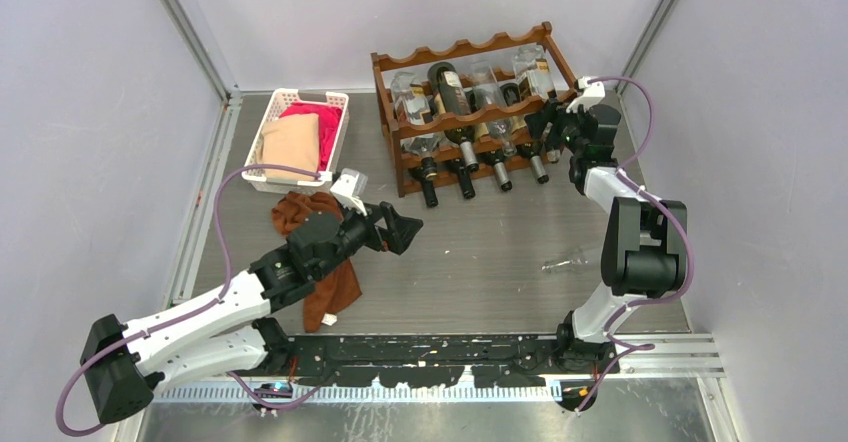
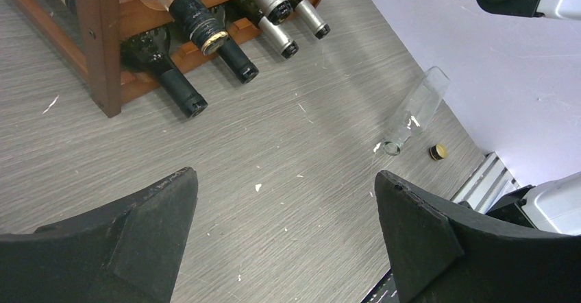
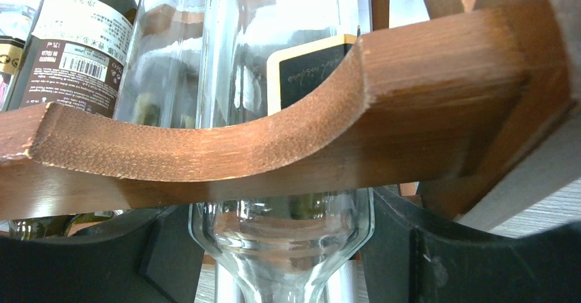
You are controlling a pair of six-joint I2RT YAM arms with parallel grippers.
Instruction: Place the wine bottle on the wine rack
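Note:
The wooden wine rack point(image 1: 386, 112) at the back holds several bottles on its tiers. A clear bottle point(image 1: 532, 70) lies in the top right slot, its body behind the curved front rail point(image 3: 425, 104). My right gripper point(image 1: 548, 122) is shut on this bottle just below that rail, around the shoulder, as the right wrist view point(image 3: 281, 248) shows. My left gripper point(image 1: 392, 230) stands open over the bare table, left of centre, with nothing between its fingers.
An empty clear bottle point(image 2: 416, 107) and a small cap point(image 2: 438, 151) lie on the table at the right. A white basket point(image 1: 255, 157) with cloths and a brown cloth point(image 1: 335, 292) are at the left. The front middle is clear.

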